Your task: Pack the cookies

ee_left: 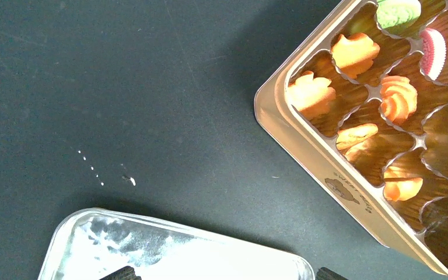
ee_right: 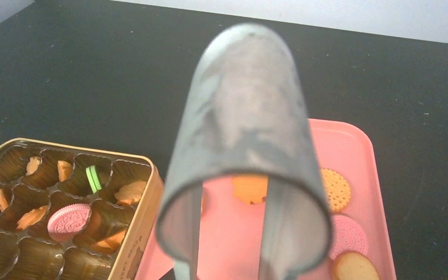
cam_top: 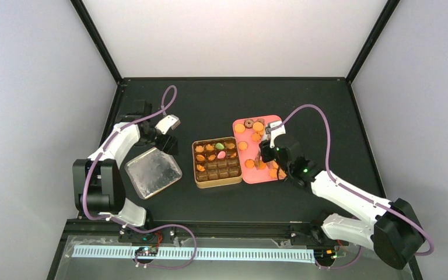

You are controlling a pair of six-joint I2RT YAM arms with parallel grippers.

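A gold cookie tin (cam_top: 217, 182) with a divided insert holds orange cookies, a green one (ee_left: 398, 11) and a pink one (ee_right: 68, 221); several compartments are empty. The pink tray (cam_top: 251, 176) beside it holds loose round cookies (ee_right: 336, 189). My right gripper (cam_top: 264, 156) is over the tray; a blurred grey, curved piece fills the middle of the right wrist view, and whether anything is between the fingertips is hidden. My left gripper (cam_top: 169, 149) hangs by the metal lid, its fingertips apart at the bottom edge of the left wrist view, holding nothing.
The metal lid (cam_top: 153, 172) lies left of the tin. The back of the dark table is clear, with walls around it on the back and both sides.
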